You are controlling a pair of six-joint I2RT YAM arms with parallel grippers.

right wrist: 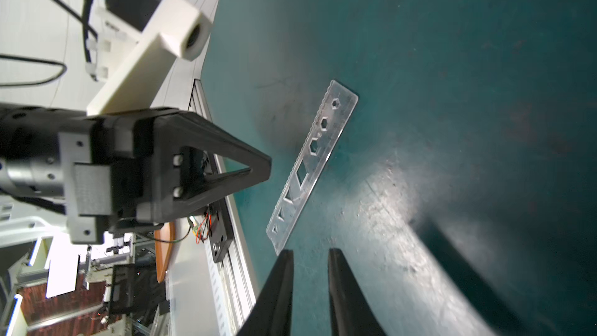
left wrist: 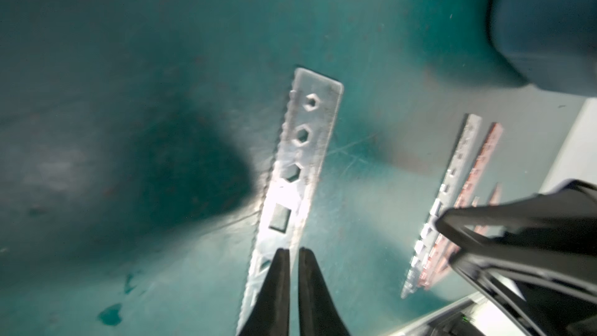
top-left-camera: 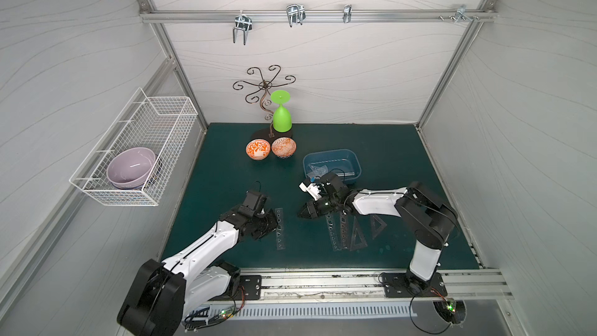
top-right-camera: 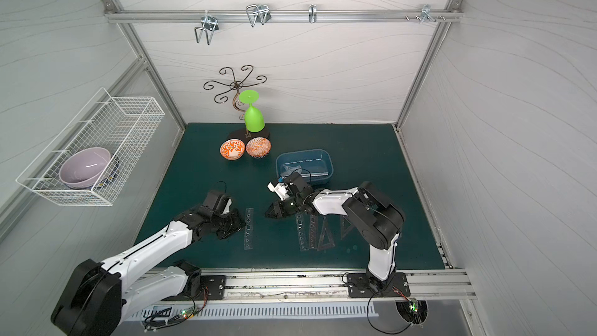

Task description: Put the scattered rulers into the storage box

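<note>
A clear stencil ruler lies flat on the table at left of centre. Its row of cut-outs shows well in the left wrist view, where the ruler runs down behind my left fingertips. My left gripper is shut over the ruler's right edge, with only a slit between its fingers and nothing seen in it. In the right wrist view, the left gripper's tip is beside the ruler. My right gripper hovers open and empty. The blue storage box holds a clear plastic piece.
Two long rulers, a clear one and a reddish one, lie below the right arm beside two triangles. Patterned bowls and a green goblet stand at the back. Table space at far right is bare.
</note>
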